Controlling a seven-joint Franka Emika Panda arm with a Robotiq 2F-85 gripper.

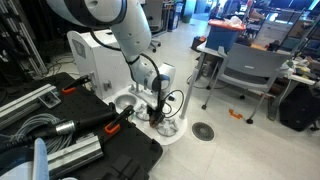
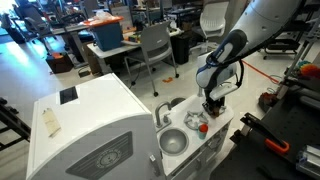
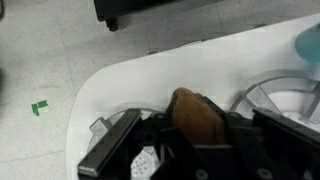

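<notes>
Something brown and rounded [image 3: 198,118] is held between the dark fingers of my gripper, which is shut on it in the wrist view. Its lower part is hidden by the fingers, and I cannot tell what it is. Beneath it lies a white countertop [image 3: 185,72] with grey ring-shaped burners [image 3: 275,90]. The exterior views show the arm low over this counter, where the held thing is too small to make out clearly.
A round metal sink [image 2: 174,141] with a faucet is set in the counter. A teal cup with a red top stands near the burners. In the wrist view, a teal round thing [image 3: 309,45] sits at the right edge. A grey chair [image 1: 253,68] stands behind.
</notes>
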